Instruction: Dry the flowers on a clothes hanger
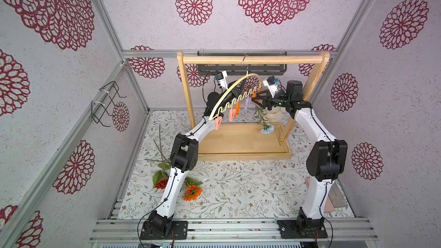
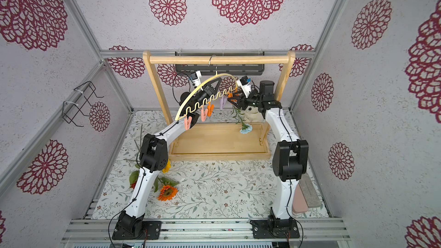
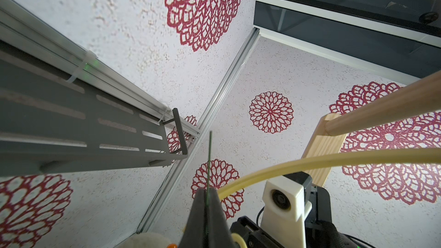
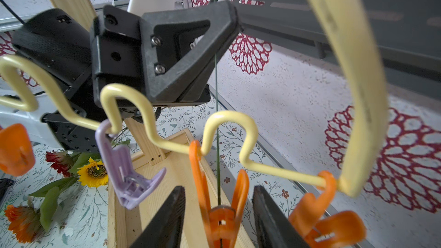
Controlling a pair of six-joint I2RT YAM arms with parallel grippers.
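Observation:
A yellow clip hanger (image 1: 229, 87) hangs from the wooden rail, with pink, lilac and orange clips on it. My left gripper is shut on a thin green stem (image 3: 209, 151), held upright behind the hanger. A light-blue flower (image 1: 267, 128) hangs upside down below. In the right wrist view the stem runs down into an orange clip (image 4: 220, 222). My right gripper stands open around that clip, one finger on either side of it.
The wooden rack's tray (image 1: 229, 155) is below the hanger. Orange (image 1: 193, 193), red and yellow flowers lie at front left. The front middle of the table is clear.

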